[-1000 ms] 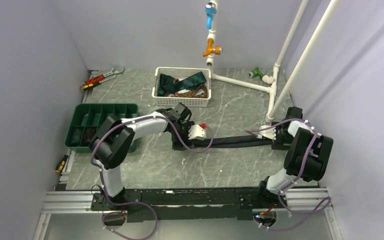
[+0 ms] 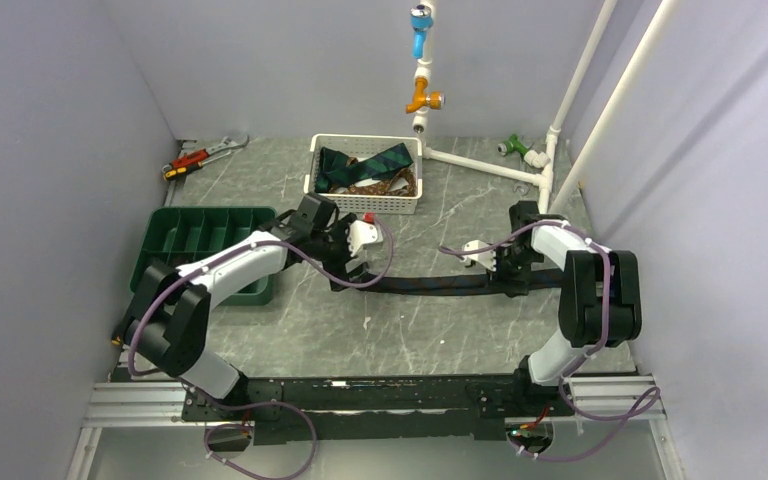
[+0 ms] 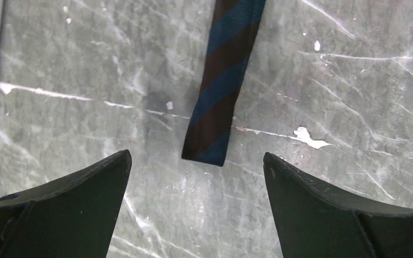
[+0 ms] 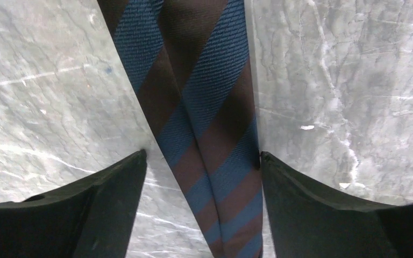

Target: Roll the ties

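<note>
A striped navy and brown tie [image 2: 425, 285] lies stretched left to right across the marble table. In the left wrist view its narrow end [image 3: 209, 134] lies flat between and beyond the open fingers of my left gripper, not touched by them. My right gripper hovers low over the tie's right part, its fingers apart on either side of two overlapping layers [image 4: 226, 199]; the right finger is at the fabric's edge. In the top view the right end of the tie is partly hidden by the right arm.
A white basket [image 2: 365, 202] with more ties stands at the back centre. A green compartment tray [image 2: 170, 235] sits at left, tools [image 2: 200, 158] behind it. White pipes [image 2: 480, 163] with valves run along the back right. The front middle of the table is clear.
Both grippers have moved leftward along the table, the left one back past the tie's end, the right one inward from the right edge of the table.
</note>
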